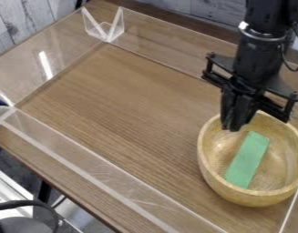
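A black robot gripper (232, 118) hangs from the top right over the rim of a light tan round bowl (210, 166) at the lower right. Its fingers look shut, with nothing visible between them. A flat mint-green rectangular object (246, 159) lies inside the bowl, below and right of the fingertips.
The bowl stands on a wooden tabletop (102, 105) whose middle and left are clear, with transparent plastic strips along the edges. A clear angular piece (105, 27) is at the back left. A black cable or part (17, 214) lies at the lower left.
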